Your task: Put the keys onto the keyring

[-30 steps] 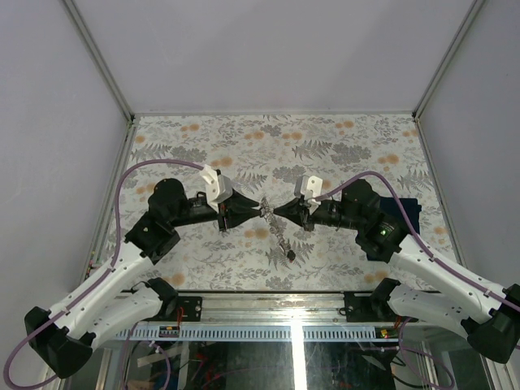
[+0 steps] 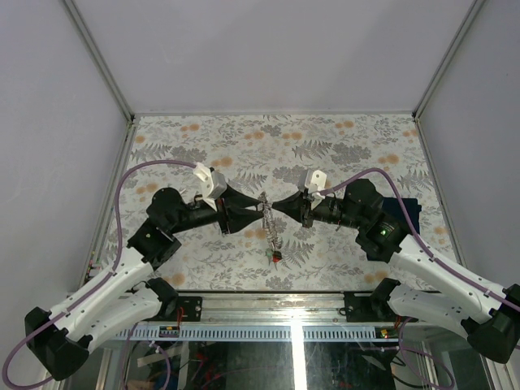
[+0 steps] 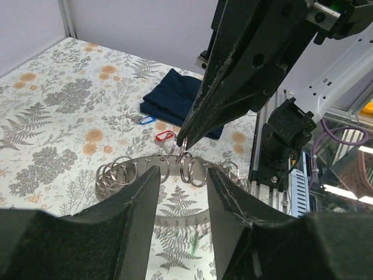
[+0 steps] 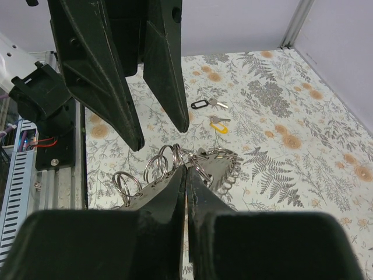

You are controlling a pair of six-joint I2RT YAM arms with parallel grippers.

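Observation:
Between the two grippers hangs the keyring (image 2: 268,221), a grey metal loop strung with several small rings. My right gripper is shut, its tips at the upper edge of the keyring, with a thin ring seemingly pinched there. The left gripper stands open, its fingers either side of the small rings (image 3: 186,169) and nothing clearly gripped. Low on the hanging loop a green tag (image 3: 194,244) shows blurred. In the right wrist view, a key with a black tag (image 4: 199,104) and one with a yellow tag (image 4: 220,128) lie on the table.
Blue-tagged (image 3: 145,120) and red-tagged (image 3: 165,136) keys lie near a folded dark cloth (image 3: 173,96) at the right side of the table. Floral tabletop (image 2: 195,134) is clear toward the back. The gripper tips are very close together.
The hanging keyring has swung and turned, its lower end now further left. The right arm has barely moved.

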